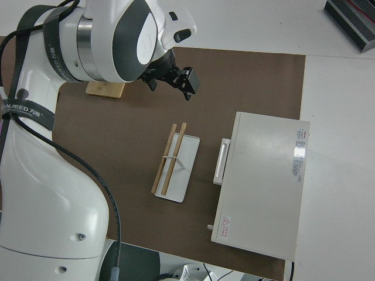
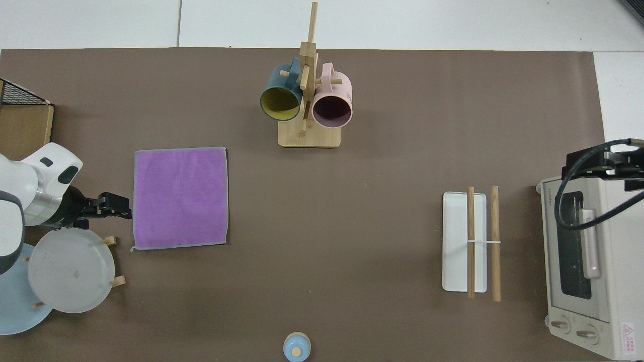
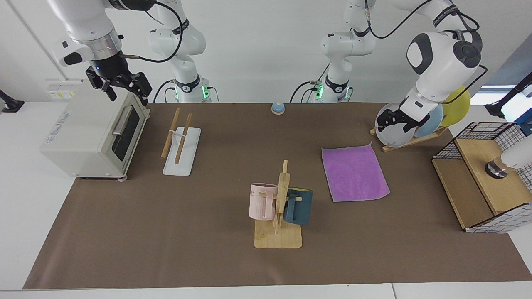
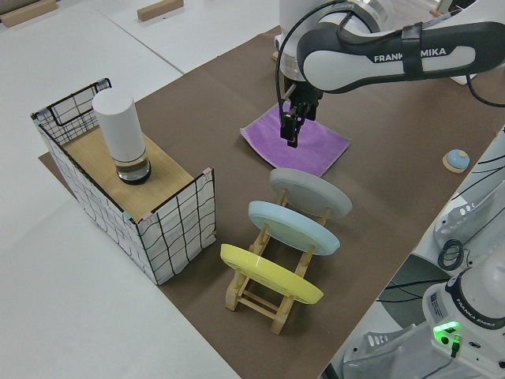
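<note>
One black gripper point(image 2: 121, 206) on a white arm hangs above the plate rack at the top view's left, beside the purple cloth point(image 2: 179, 199); in the left view it point(image 3: 397, 119) is in front of the grey plate point(image 3: 391, 137). The other gripper point(image 3: 119, 89) hangs over the white oven point(image 3: 84, 134). Neither finger's state shows clearly. Blue point(image 4: 293, 227) and yellow point(image 4: 270, 272) plates stand in the wooden rack with the grey one.
A mug tree point(image 2: 308, 136) holds blue and pink mugs at the back. A white stand with two sticks point(image 2: 453, 241), a small blue dome point(image 2: 297, 346) and a wire-sided shelf point(image 4: 162, 189) are around an open middle.
</note>
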